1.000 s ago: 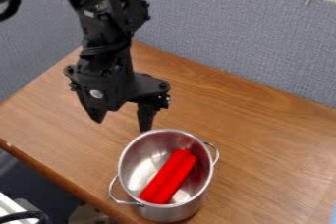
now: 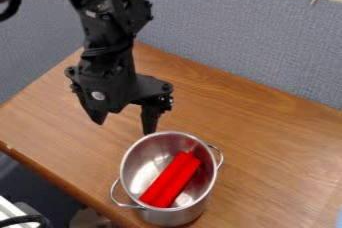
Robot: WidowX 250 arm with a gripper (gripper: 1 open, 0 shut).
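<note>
My black gripper (image 2: 123,114) hangs over the wooden table at the left of centre in the camera view, fingers apart and pointing down, with nothing seen between them. Just below and to its right stands a silver pot (image 2: 143,161) with two wire handles. Inside the pot lies a bright red elongated object (image 2: 171,179), tilted diagonally.
The wooden table (image 2: 267,142) is clear to the right and left of the pot. Padded grey-blue walls (image 2: 241,32) border it at the back and left. White and dark items sit at the lower left corner, partly cut off.
</note>
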